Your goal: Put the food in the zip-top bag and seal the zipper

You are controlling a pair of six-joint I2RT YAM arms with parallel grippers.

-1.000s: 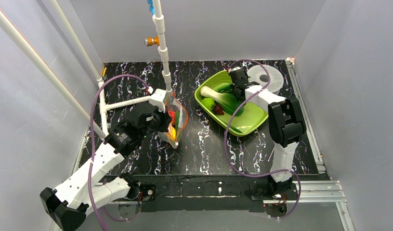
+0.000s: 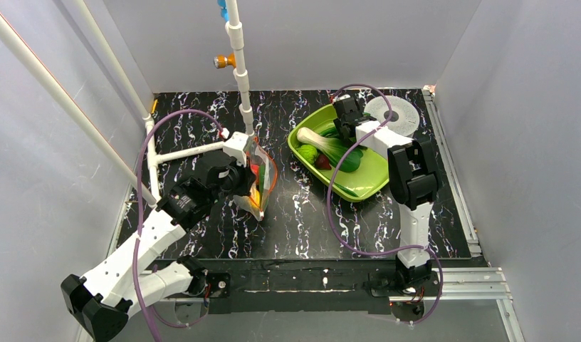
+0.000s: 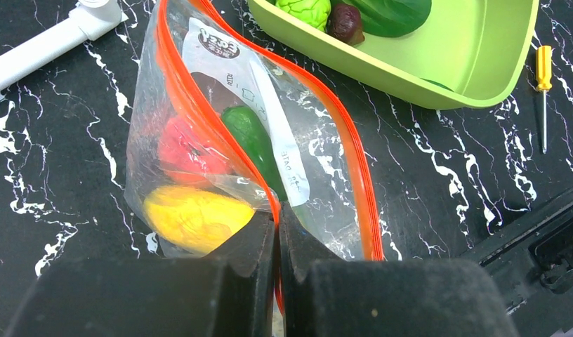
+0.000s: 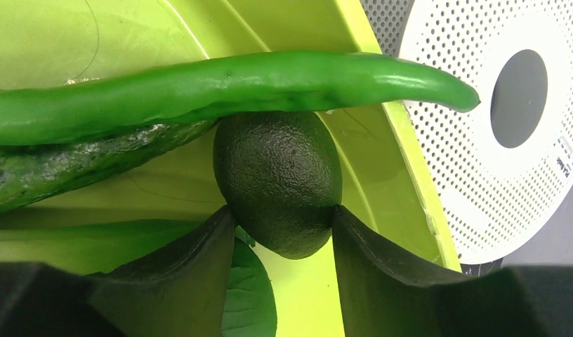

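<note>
In the left wrist view, the clear zip bag (image 3: 319,154) with orange zipper strips gapes open. Inside it are a yellow item (image 3: 196,217), a red item (image 3: 189,147) and a dark green one (image 3: 252,140). My left gripper is shut on the bag's orange edge. Over in the green tray (image 2: 374,187), my right gripper has its fingertips pressed against both sides of a dark avocado-like piece (image 4: 277,172). A long green pepper (image 4: 269,81) lies across that piece's far end, its tip reaching past the tray rim.
Still in the tray are a leafy white-stemmed vegetable (image 2: 320,144), a light green piece (image 2: 307,152) and a dark red one (image 2: 322,162). A white perforated spool (image 2: 409,114) sits behind it. White pipes (image 2: 191,151) stand near the bag; a screwdriver (image 3: 543,77) lies beside the tray.
My right arm has shifted slightly left over the tray's far end, after a small rise and lowering. The left arm and bag look almost unmoved.
</note>
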